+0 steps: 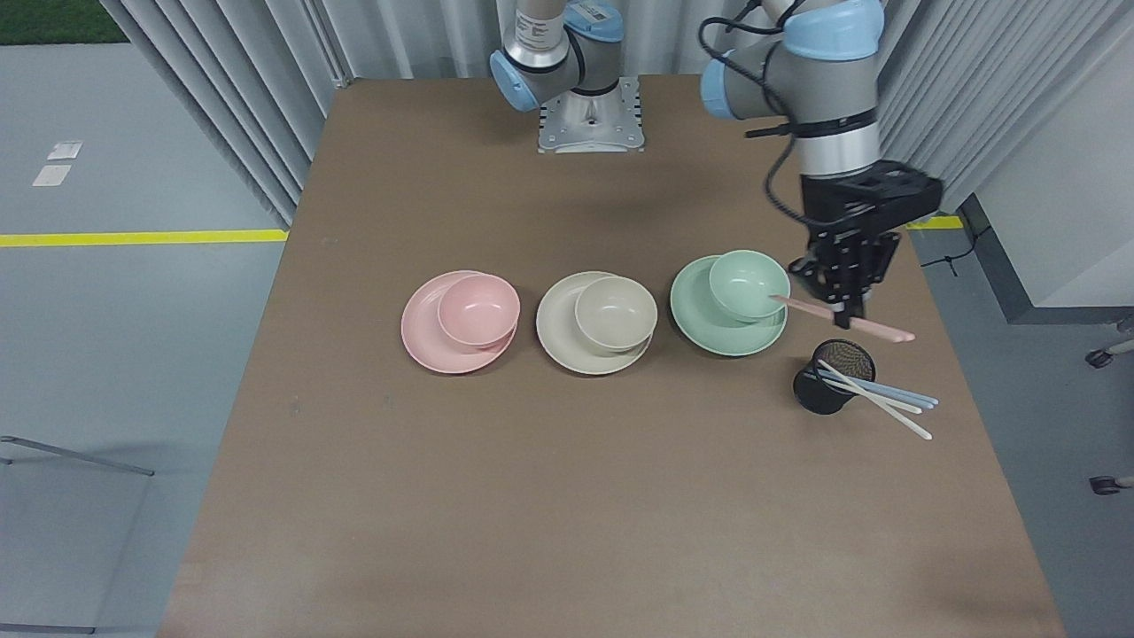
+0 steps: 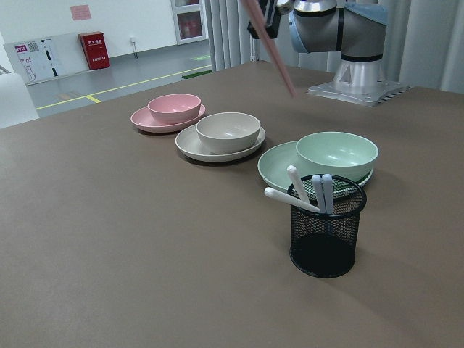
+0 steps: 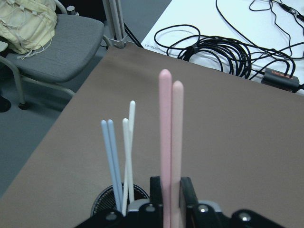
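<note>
My gripper [image 1: 845,308] is shut on a pair of pink chopsticks [image 1: 884,329] [image 3: 168,128], held in the air over the right side of the table, near the green bowl. Below stands a black mesh cup [image 1: 819,388] [image 2: 323,246] with white chopsticks [image 3: 128,142] and blue chopsticks [image 3: 110,152] leaning in it. A green bowl [image 1: 749,285] sits on a green plate [image 1: 702,319], a cream bowl [image 1: 616,314] on a cream plate [image 1: 563,340], and a pink bowl [image 1: 478,310] on a pink plate [image 1: 425,346].
The front and left of the brown table [image 1: 563,500] are clear. The robot base [image 1: 590,128] is at the back. Coiled cables [image 3: 223,54] lie on a white surface beyond the table edge, beside a chair [image 3: 57,52].
</note>
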